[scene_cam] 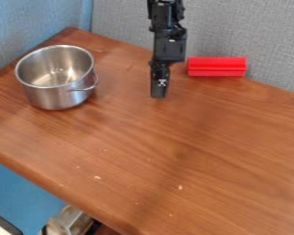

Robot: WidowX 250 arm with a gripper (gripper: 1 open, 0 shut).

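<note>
My black gripper (160,90) hangs low over the wooden table at the upper middle, its fingers shut with nothing visible between them. To its left stands an empty steel pot (56,77) with a side handle. Behind the gripper, to its right, a red block (217,66) lies against the grey fabric backdrop, apart from the fingers.
The wooden table (175,165) is clear across the front and right. Its left edge drops to a blue surface (15,184), with metal hardware (66,222) at the bottom left. Grey panels (254,32) close off the back.
</note>
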